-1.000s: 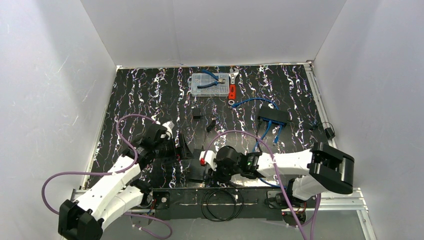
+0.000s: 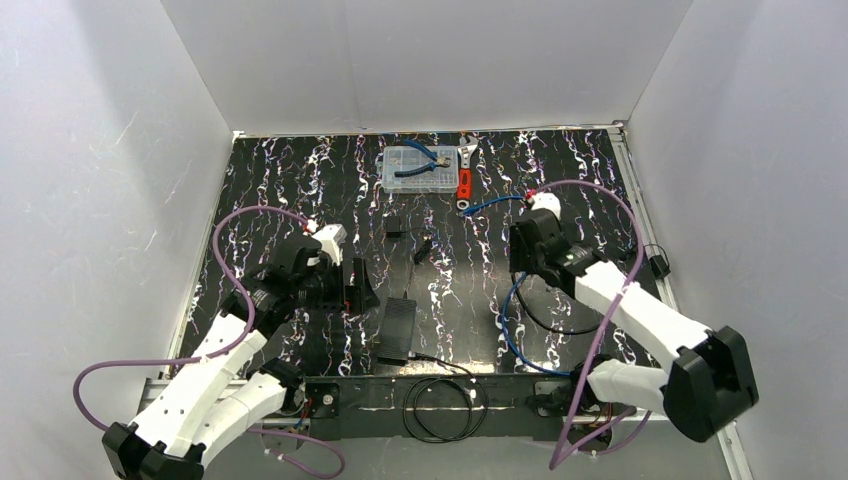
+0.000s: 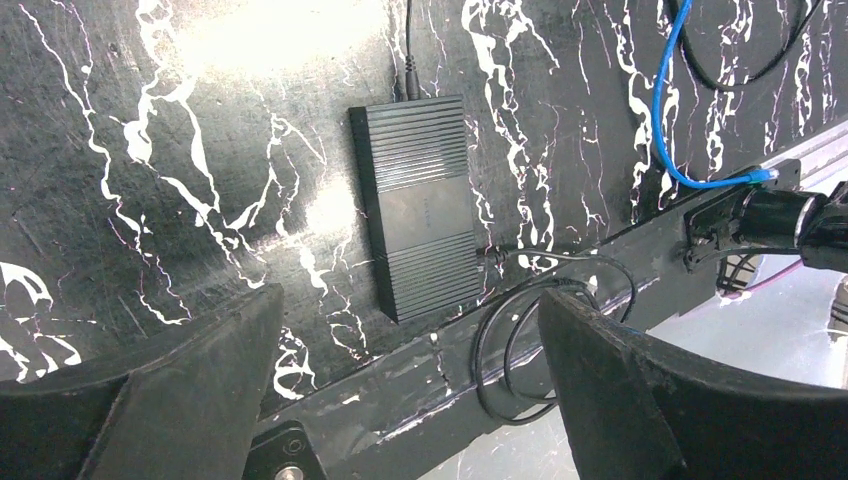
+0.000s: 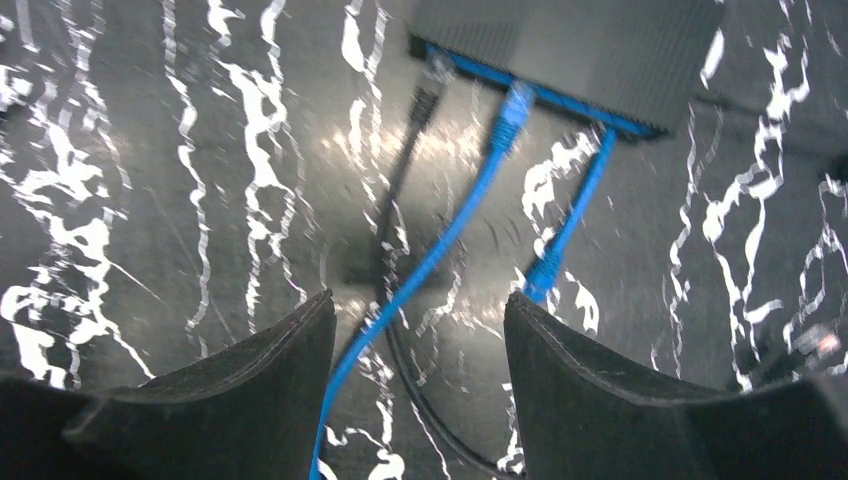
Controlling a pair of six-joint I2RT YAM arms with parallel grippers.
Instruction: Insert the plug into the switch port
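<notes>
A dark switch [image 4: 570,50] with a blue port edge lies at the top of the right wrist view; in the top view my right arm covers it. One blue cable's plug [image 4: 512,112] meets that edge, and a black cable's plug [image 4: 430,85] meets its left corner. A short blue cable also leaves the switch, its loose plug [image 4: 543,275] lying on the table just beyond my right fingertips. My right gripper is open over the cables, grasping none. My left gripper stands open above a black power adapter [image 3: 415,205], clear of it.
At the back stands a clear box [image 2: 420,180] carrying pliers [image 2: 415,170], beside a red-handled wrench [image 2: 464,180]. A small black block [image 2: 393,226] sits mid-table. Coiled black cable [image 2: 445,408] hangs over the front edge. The table's left rear is clear.
My right arm has swung from near the adapter at front centre, back and rightward, to over the switch and its cables. The left arm has barely moved.
</notes>
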